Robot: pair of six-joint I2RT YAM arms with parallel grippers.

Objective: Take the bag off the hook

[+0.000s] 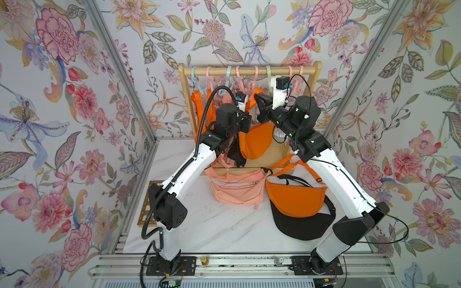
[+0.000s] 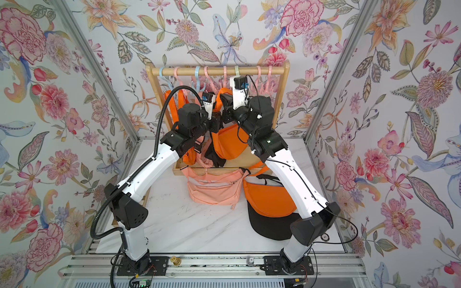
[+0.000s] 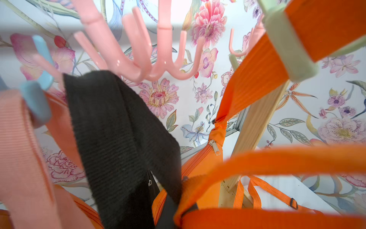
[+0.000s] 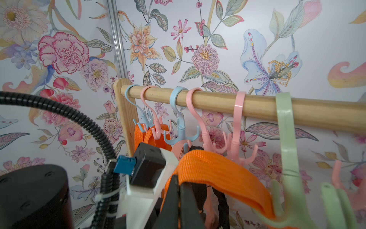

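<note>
An orange bag (image 1: pixel 258 140) hangs tilted below the rail, its wide orange strap (image 4: pixel 225 175) running over the pale green hook (image 4: pixel 289 187) in the right wrist view. My right gripper is shut on that strap, left of the hook, with the strap folded over its fingertips. The strap still passes through the green hook (image 3: pixel 291 43) in the left wrist view. Beside the bag, my left gripper (image 1: pixel 247 122) is shut, close to the right one; its fingertips are hard to make out, so I cannot tell whether a strap lies between them.
Pink and blue hooks on the wooden rail (image 4: pixel 251 105) carry other bags, including a black strap (image 3: pixel 114 141) near my left wrist. A pink bag (image 1: pixel 237 191), an orange bag and a black bag (image 1: pixel 297 199) under it lie on the table. The table's front middle is clear.
</note>
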